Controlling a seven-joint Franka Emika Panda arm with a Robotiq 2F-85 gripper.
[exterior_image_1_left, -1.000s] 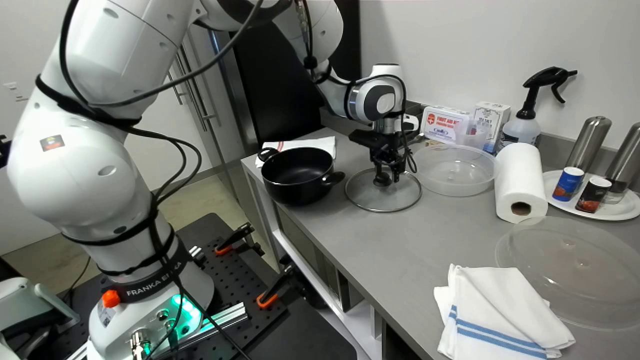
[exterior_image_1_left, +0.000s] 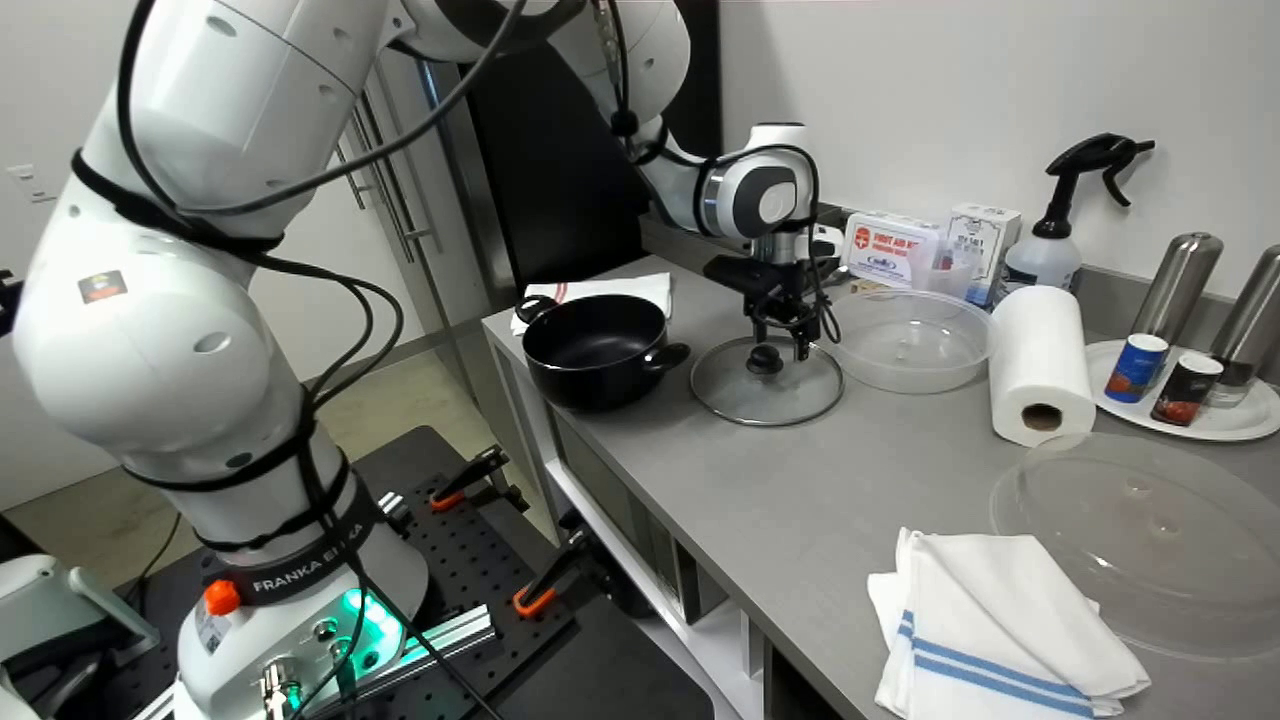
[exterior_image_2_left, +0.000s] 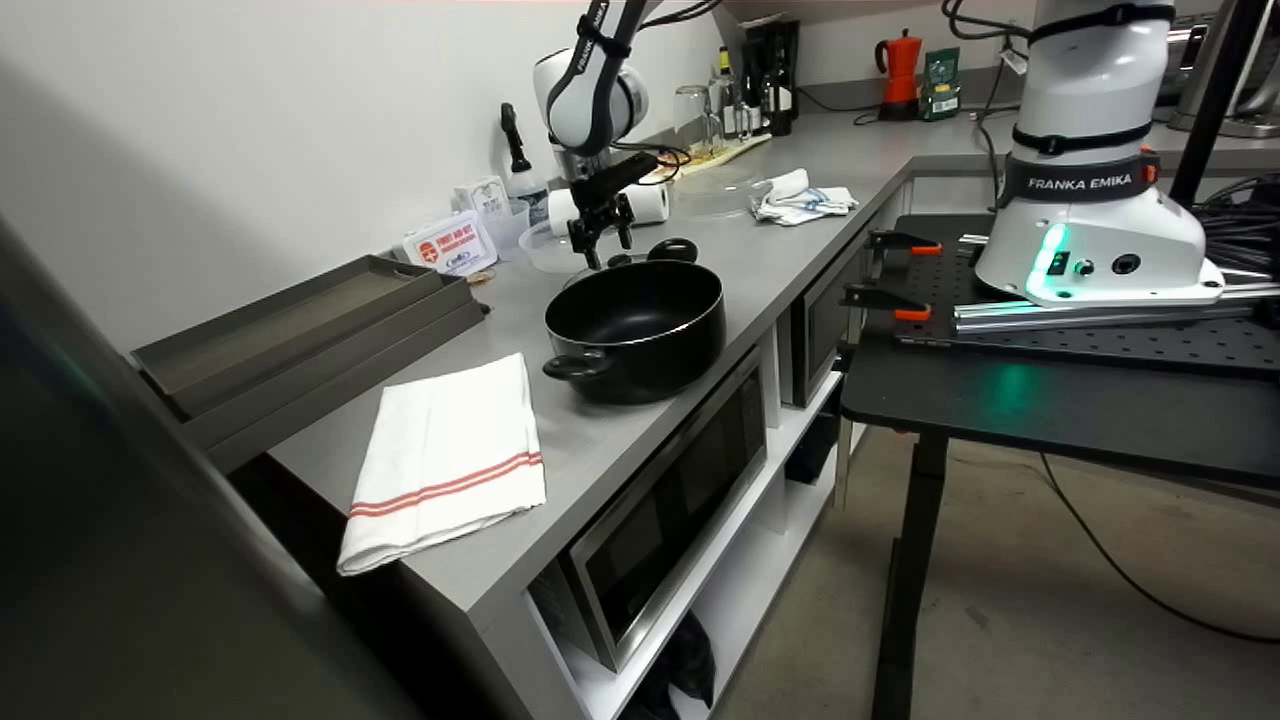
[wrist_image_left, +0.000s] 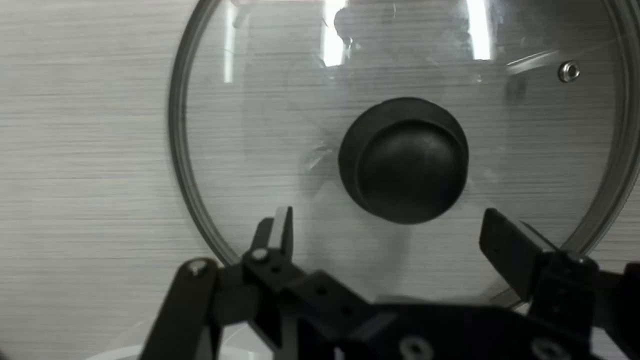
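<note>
A round glass lid (exterior_image_1_left: 738, 396) with a steel rim lies flat on the grey counter. Its black knob (wrist_image_left: 408, 162) shows plainly in the wrist view, beyond my fingertips. My gripper (exterior_image_1_left: 780, 346) points down low over the lid, on the wall side of the knob. Its fingers (wrist_image_left: 510, 252) stand apart, and nothing is between them. To the left of the lid in exterior view 1 sits a black two-handled pot (exterior_image_1_left: 596, 348), uncovered and looking empty.
A clear plastic bowl (exterior_image_1_left: 912, 342) stands close behind the lid, near the paper towel roll (exterior_image_1_left: 1041, 366). A white towel with red stripes (exterior_image_2_left: 450, 450) lies beyond the pot. Bare counter stretches from the lid toward the blue-striped towel (exterior_image_1_left: 1002, 624).
My gripper has shifted slightly right and up in exterior view 1, leaving more of the knob uncovered. The lid and pot have not moved.
</note>
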